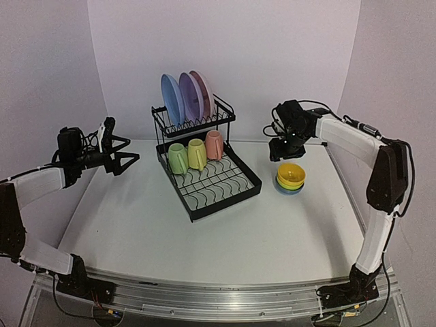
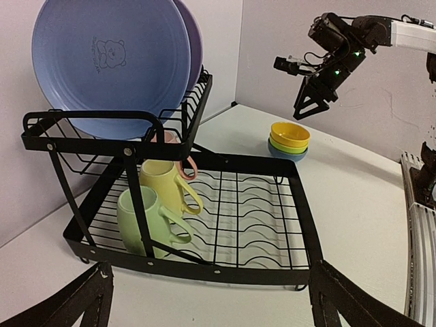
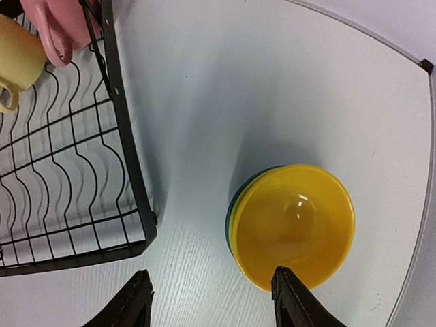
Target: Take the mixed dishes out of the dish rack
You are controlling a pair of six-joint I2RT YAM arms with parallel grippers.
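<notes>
The black two-tier rack [image 1: 225, 204] holds blue [image 1: 172, 99], purple [image 1: 191, 97] and pink plates upright on top, and green [image 1: 178, 157], yellow [image 1: 197, 153] and pink [image 1: 214, 144] mugs below. Right of it, a yellow bowl [image 3: 293, 218] tops a nested stack with green and blue bowls. My right gripper is open above the table between rack and bowls, slightly higher than the stack, nothing between its fingers. My left gripper [image 1: 129, 151] stands open and empty at the left, facing the rack's side.
The white table [image 1: 136, 231] is clear at the front and left of the rack. Walls enclose the back and both sides; a metal rail [image 1: 211, 303] runs along the front edge.
</notes>
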